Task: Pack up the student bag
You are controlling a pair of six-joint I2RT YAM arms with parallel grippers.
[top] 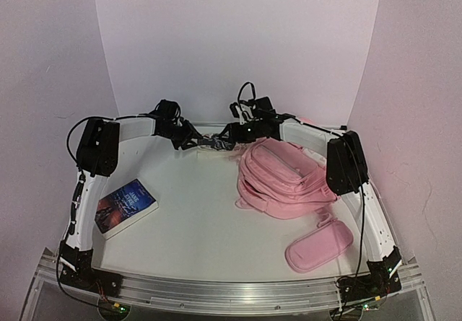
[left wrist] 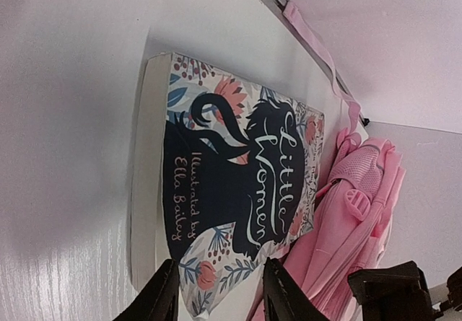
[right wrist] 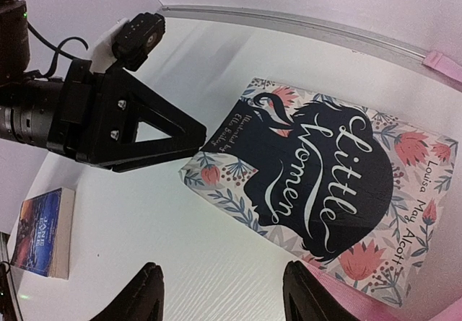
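Note:
A thick floral book titled Little Women (right wrist: pixel 325 177) lies at the back of the table, beside the pink backpack (top: pixel 281 169). At the book's left end, my left gripper has its fingers apart with the near cover corner between them; whether they press on it I cannot tell. In the right wrist view, my left arm's black finger (right wrist: pixel 195 135) is at the book's edge. My right gripper is open above the near side of the book, nothing between its fingers. From above, the two arms partly cover the book.
The Jane Eyre book (top: pixel 126 208) lies at front left. A pink pencil case (top: pixel 320 246) rests at front right, near the backpack. Bare table (top: pixel 188 220) fills the middle. A wall (top: pixel 238 47) stands close behind the book.

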